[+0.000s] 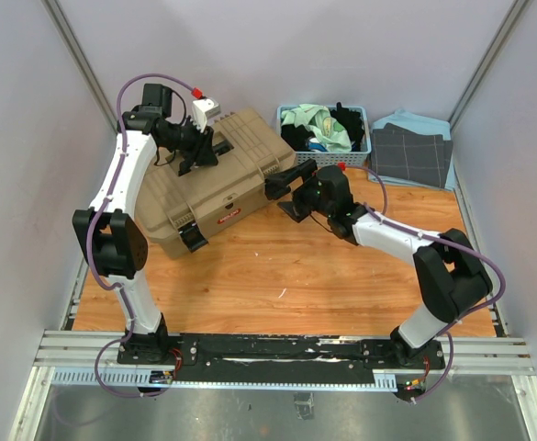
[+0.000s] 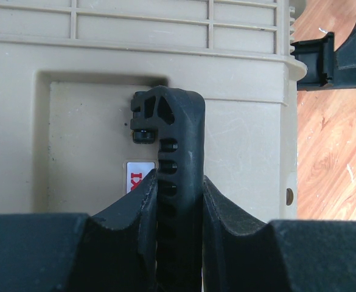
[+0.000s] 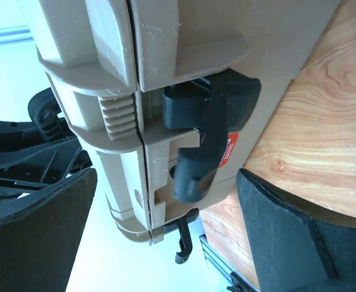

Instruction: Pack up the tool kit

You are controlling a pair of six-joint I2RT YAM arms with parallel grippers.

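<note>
The closed tan tool case [image 1: 234,195] lies slanted across the left and middle of the table. My left gripper [image 1: 195,170] is over its lid; in the left wrist view its fingers [image 2: 132,210] press both sides of the black carry handle [image 2: 181,146]. At the case's right front corner my right gripper stands open. Between its fingers but apart from them is a black latch [image 3: 205,143], slightly blurred and swung out from the case wall. The other front latch [image 1: 193,237] also sticks outward.
A blue basket [image 1: 337,158] of cloths stands behind my right gripper. Folded dark and light-blue cloths [image 1: 410,154] lie at the back right. The wooden table [image 1: 250,285] is bare in front of the case.
</note>
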